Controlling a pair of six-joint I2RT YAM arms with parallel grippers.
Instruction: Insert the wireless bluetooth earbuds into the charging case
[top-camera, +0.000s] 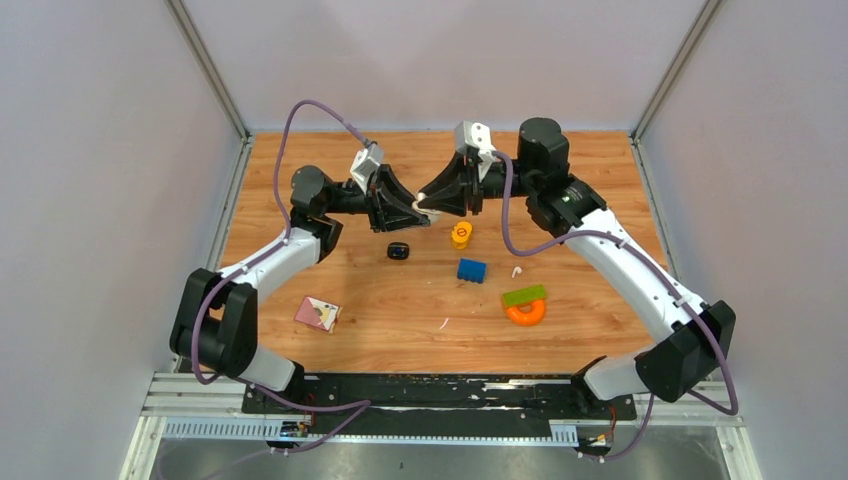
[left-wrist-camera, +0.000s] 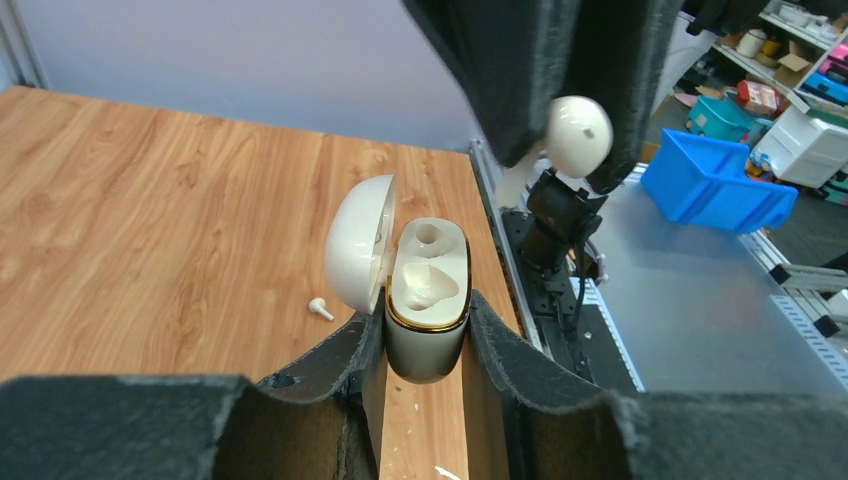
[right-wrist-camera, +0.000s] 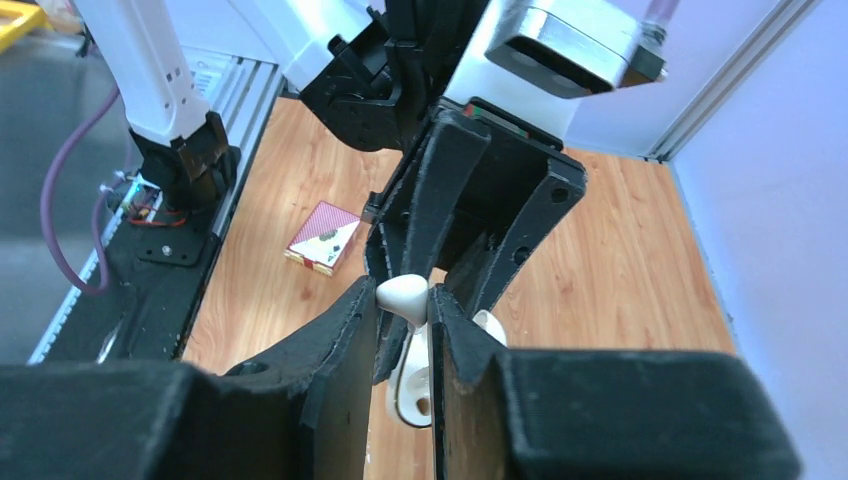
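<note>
The open white charging case is held in my left gripper, lid up and its two earbud wells visible in the left wrist view. My right gripper is shut on a white earbud, held just above and beside the case; in the top view both grippers meet at mid-table. A second earbud lies on the wood below, also seen in the top view.
On the table are a black object, a yellow piece, a blue block, a green block on an orange ring, and a card box at front left.
</note>
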